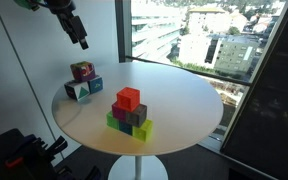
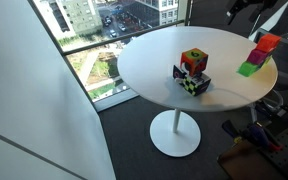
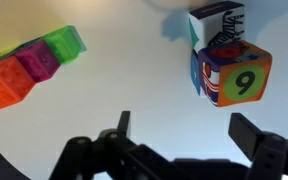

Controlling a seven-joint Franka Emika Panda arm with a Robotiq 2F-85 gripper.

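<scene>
High above the round white table [image 1: 174, 95], my gripper is open, with bare tabletop showing between its fingers. On the left of exterior view 1, a cube with coloured faces [image 1: 82, 71] rests on top of patterned dark-and-white blocks [image 1: 78, 90]. From the wrist, this cube [image 3: 236, 75] shows a green circle with a 9 and lies to the upper right, apart from the fingers. A second stack stands near the table's front: a red cube [image 1: 129, 98] on top, darker cubes [image 1: 136, 115] below, and green-yellow cubes [image 1: 142, 131] at the bottom.
Free tabletop [image 1: 189, 90] stretches right of and behind the stacks. Large windows [image 1: 199, 35] and a dark blind [image 1: 264, 100] lie beyond the table. Dark equipment [image 1: 29, 152] sits below the table's left edge.
</scene>
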